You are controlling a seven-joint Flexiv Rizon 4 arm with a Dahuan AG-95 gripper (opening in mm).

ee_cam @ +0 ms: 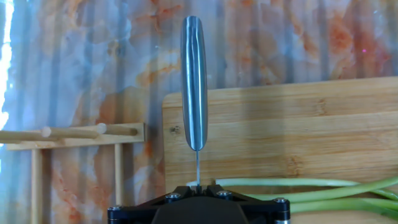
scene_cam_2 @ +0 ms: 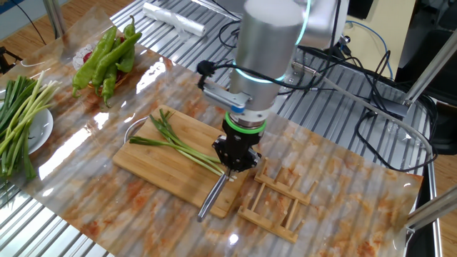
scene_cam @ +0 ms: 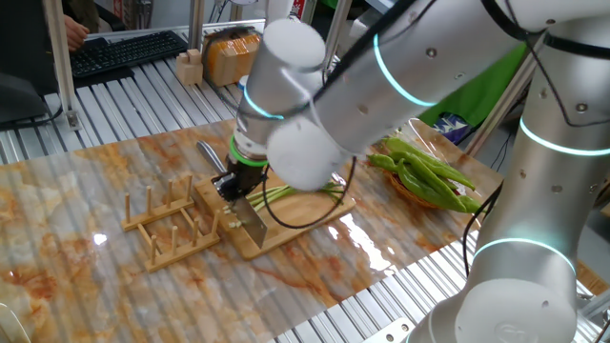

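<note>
A knife with a silver handle [ee_cam: 194,87] and a broad blade [scene_cam: 252,225] is held by my gripper, which is shut on it where handle and blade meet. The blade stands on edge over the wooden cutting board [scene_cam_2: 164,175], close to its rack-side end. Long green scallions [scene_cam_2: 187,148] lie along the board, their pale ends reaching under the gripper [scene_cam_2: 235,160]. A few small pale cut pieces [scene_cam: 229,211] lie beside the blade. Whether the blade edge touches the board is hard to tell.
A wooden peg rack [scene_cam_2: 275,207] stands right beside the board. Green peppers [scene_cam_2: 107,64] fill a basket farther off, and a white plate [scene_cam_2: 41,127] holds more scallions. The marble-patterned tabletop [scene_cam: 86,286] is clear in front of the rack.
</note>
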